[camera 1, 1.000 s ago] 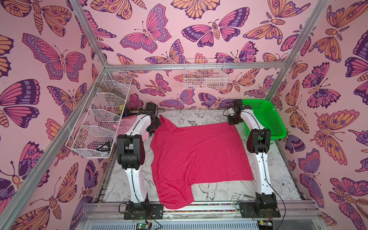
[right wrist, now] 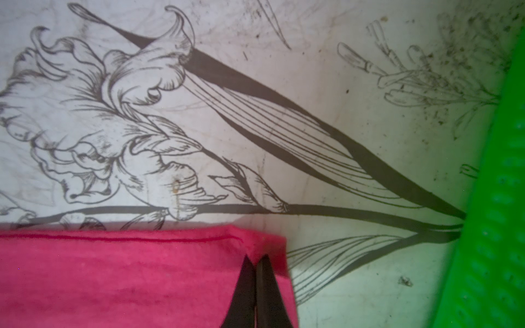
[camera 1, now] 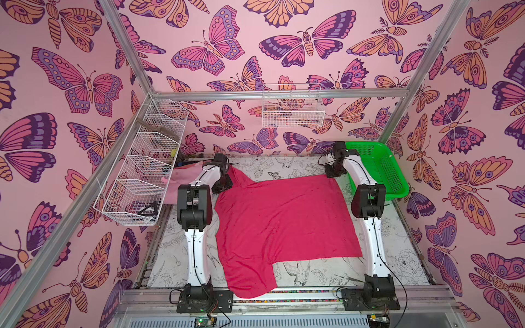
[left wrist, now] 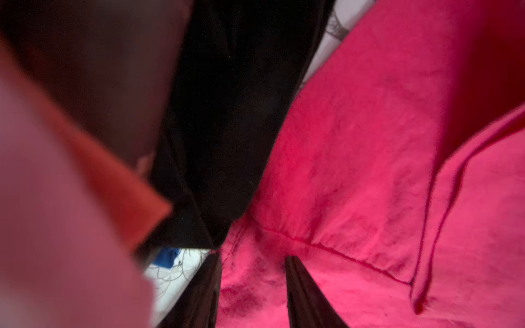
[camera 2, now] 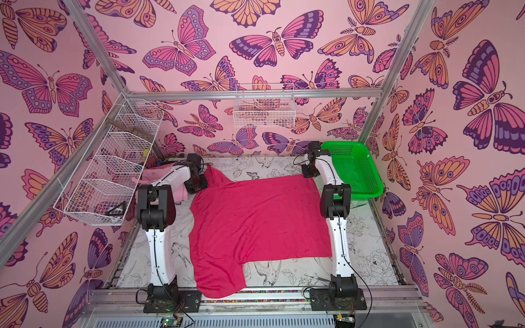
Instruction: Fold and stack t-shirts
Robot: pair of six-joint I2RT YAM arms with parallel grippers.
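Observation:
A dark pink t-shirt (camera 1: 287,218) lies spread on the patterned table, one sleeve reaching toward me, the other toward the back left. My left gripper is open over the back-left sleeve and seam, nothing held, beside folded black (left wrist: 229,98), orange and pale pink cloth (left wrist: 65,229). The pale pink cloth (camera 1: 180,186) also shows at the left in the top left view. My right gripper is shut at the shirt's back-right corner; whether any fabric is between its fingertips is unclear.
A green basket (camera 1: 402,186) sits at the back right, close to my right gripper. White wire baskets (camera 1: 131,202) hang along the left, another (camera 1: 292,117) on the back wall. Bare table (camera 1: 399,257) shows at the front right and along the back.
My left arm has shifted slightly right and toward the front at its gripper, over the shirt's back-left part. The shirt and right arm look unchanged.

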